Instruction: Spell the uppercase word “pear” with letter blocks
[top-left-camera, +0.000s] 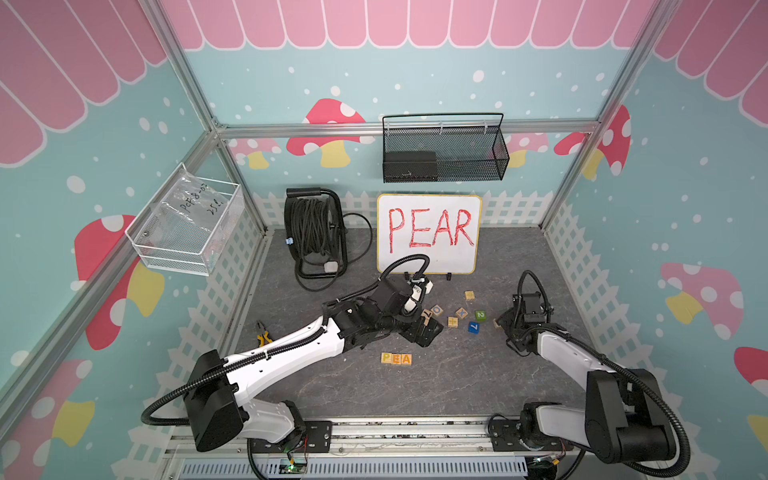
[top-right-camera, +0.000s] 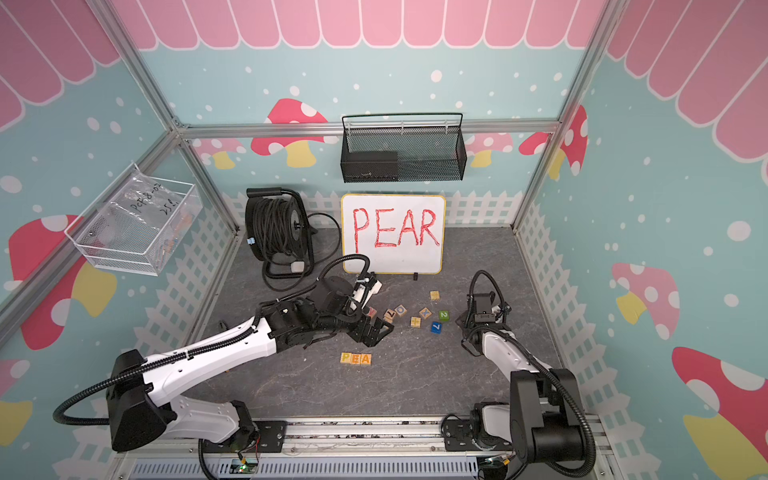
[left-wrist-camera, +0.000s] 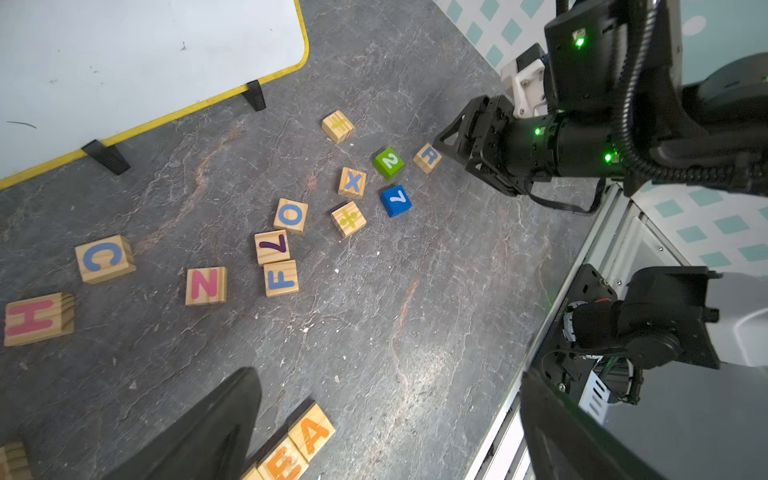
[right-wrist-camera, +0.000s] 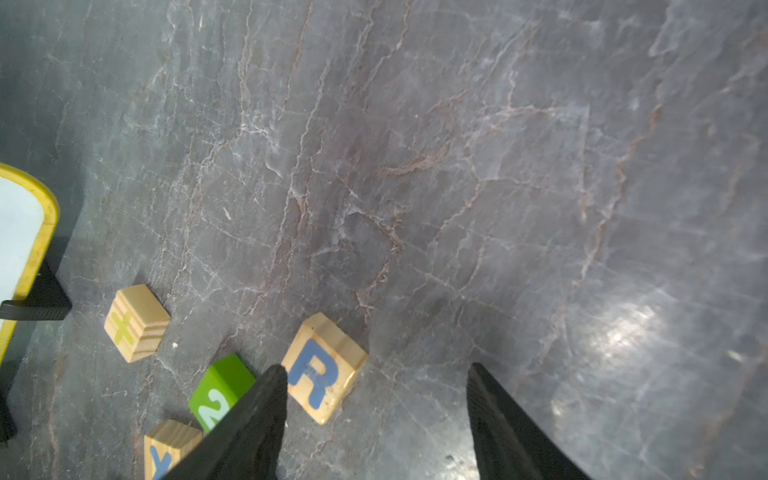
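Note:
On the front middle of the table, the P block (top-left-camera: 386, 357), E block (top-left-camera: 397, 359) and A block (top-left-camera: 406, 360) stand side by side in a row. The R block (right-wrist-camera: 313, 374) lies face up on the table at the right end of the loose blocks. My right gripper is over it with its fingers apart, the block nearer the left finger and nothing gripped. Wide open and empty, my left gripper hovers above the table left of the loose blocks. PEAR is written in red on the whiteboard (top-left-camera: 429, 260).
Close to the R block are a green 2 block (left-wrist-camera: 389, 163) and a blue 7 block (left-wrist-camera: 396, 201). Several other blocks, such as the X block (left-wrist-camera: 352, 183) and N block (left-wrist-camera: 206, 285), are scattered leftward. Bare table lies right of the A block.

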